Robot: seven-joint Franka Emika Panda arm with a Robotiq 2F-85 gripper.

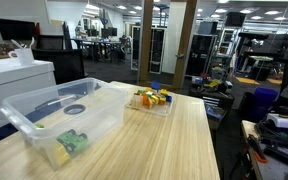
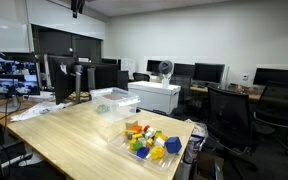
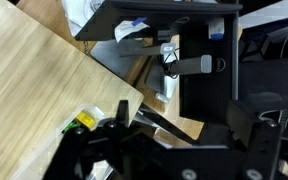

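Observation:
In the wrist view my gripper is open, its two dark fingers wide apart with nothing between them. It hangs over the table's edge. Colourful blocks, red, yellow, blue, green and orange, fill a shallow clear tub on the wooden table. Part of a clear tub, with yellow and green things inside, shows at the lower left of the wrist view. A larger clear plastic tub stands on the table at the left in exterior view 1. Greenish and yellowish shapes show at its near end, blurred through the plastic.
The wooden table is bare in front of the two tubs. A white cabinet stands behind the table. Office chairs are beyond its edge. Dark equipment and cables lie at the right.

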